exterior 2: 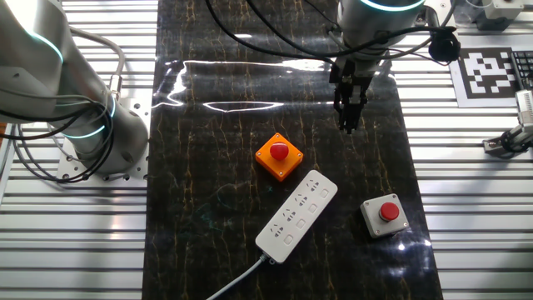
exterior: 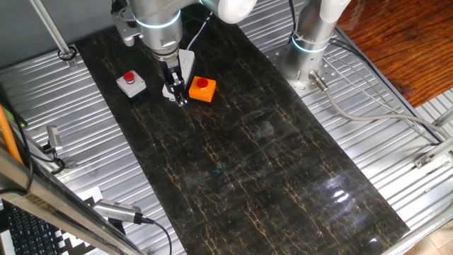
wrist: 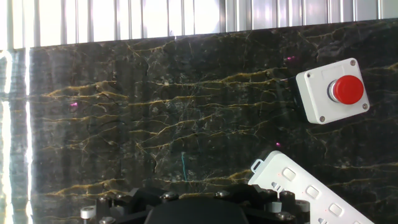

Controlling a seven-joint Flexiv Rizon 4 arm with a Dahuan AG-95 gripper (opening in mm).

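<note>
My gripper (exterior: 182, 103) points down over the dark marbled board. In the second exterior view, the gripper (exterior 2: 347, 129) hangs clear of every object, its slim black fingers near each other; whether they are open or shut cannot be made out. Nothing shows held. An orange box with a red button (exterior 2: 280, 152) sits on the board, close to a white power strip (exterior 2: 297, 217). Towards the board's edge stands a light grey box with a red button (exterior 2: 388, 212). The wrist view has this grey box (wrist: 333, 91) at upper right and the strip (wrist: 305, 190) at lower right.
The marbled board (exterior: 248, 170) is bare over most of its length. Ribbed metal panels border it. My own arm's base (exterior: 301, 64) rises beside the board's edge. A cable (exterior 2: 236, 282) runs from the power strip, and dark cables cross near my arm.
</note>
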